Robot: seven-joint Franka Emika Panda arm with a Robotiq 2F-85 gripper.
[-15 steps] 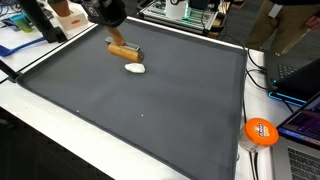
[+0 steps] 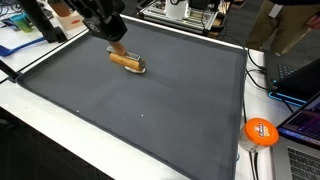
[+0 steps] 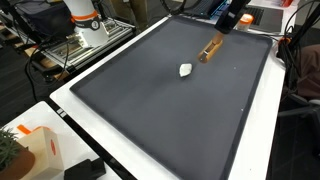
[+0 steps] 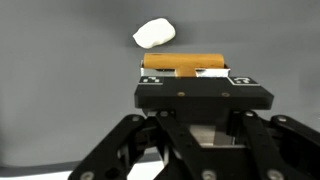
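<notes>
A wooden T-shaped tool (image 3: 210,47) with an orange-brown crossbar hangs from my gripper (image 2: 117,40), which is shut on its stem. In the wrist view the crossbar (image 4: 183,61) lies across the front of the fingers, and much of the stem is hidden under the gripper body. A small white lump (image 4: 154,33) rests on the dark grey board, just beyond the crossbar in that view. Exterior view 2 shows the lump (image 3: 185,69) whole and apart from the tool. From exterior view 1 the crossbar covers most of it. Whether tool and board touch cannot be told.
The dark board (image 2: 170,110) is otherwise bare, with wide free room toward its front and right. An orange-lidded container (image 2: 260,133) stands outside its right edge, near a laptop (image 2: 296,88) and some cables. A potted plant (image 3: 12,155) sits off the board.
Compared with about a second ago, the tool and gripper have come forward, toward exterior view 1's camera. The crossbar now hides most of the white lump, which was in plain sight before.
</notes>
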